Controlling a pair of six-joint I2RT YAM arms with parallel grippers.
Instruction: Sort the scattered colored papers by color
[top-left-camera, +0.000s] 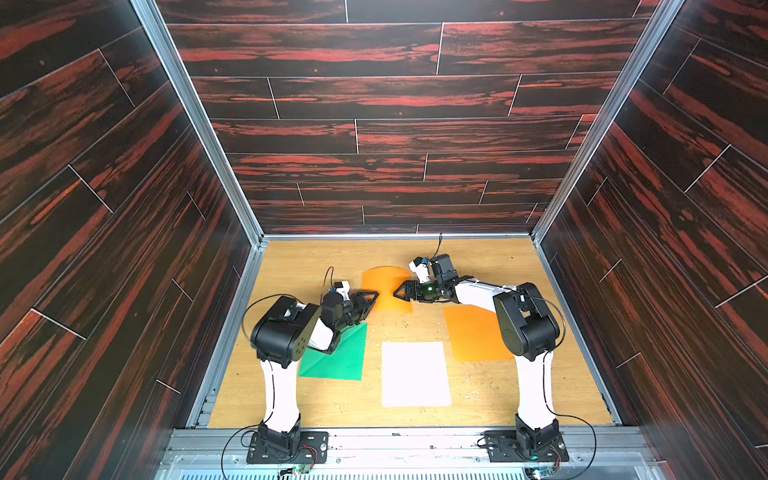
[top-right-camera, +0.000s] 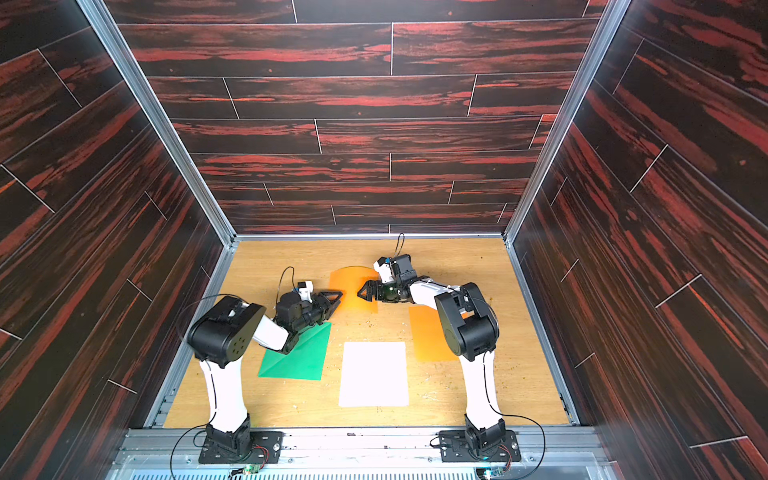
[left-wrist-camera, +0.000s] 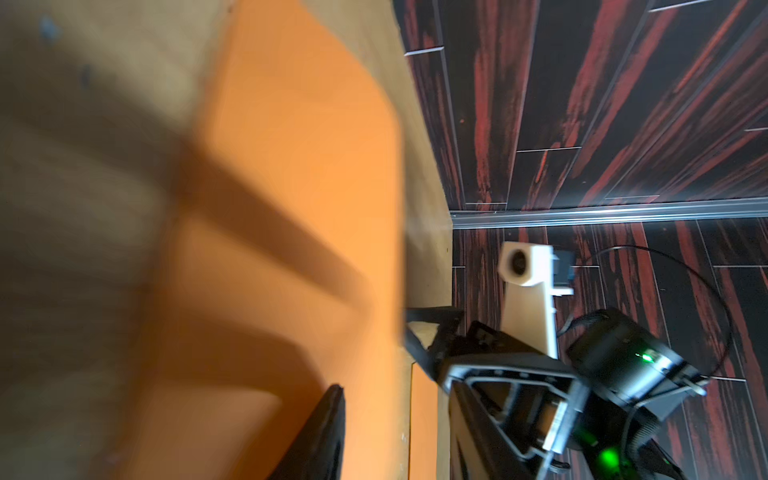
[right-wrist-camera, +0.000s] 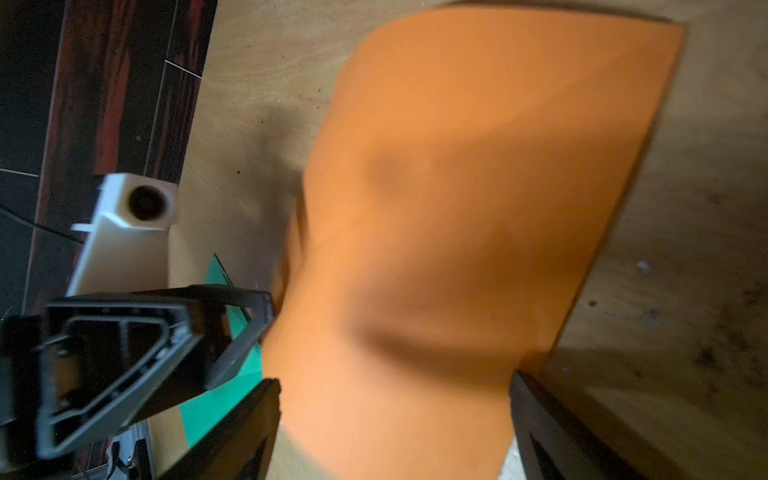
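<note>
Between my two grippers at the back middle of the table lies an orange paper (top-left-camera: 389, 281), its surface curved and partly raised. At its left edge is my left gripper (top-left-camera: 373, 301), open. My right gripper (top-left-camera: 405, 293) stands open over its right side, and in the right wrist view the orange paper (right-wrist-camera: 472, 224) spreads beneath the parted fingers. A second orange paper (top-left-camera: 476, 337) lies flat at the right, partly hidden by the right arm. Green paper (top-left-camera: 340, 360) lies at the left under the left arm, and a white sheet (top-left-camera: 415, 374) lies front middle.
Bare wooden table (top-left-camera: 296, 260) shows along the back left and the back right. Dark walls enclose the sides and back. The two grippers are close together, with only the curved paper between them.
</note>
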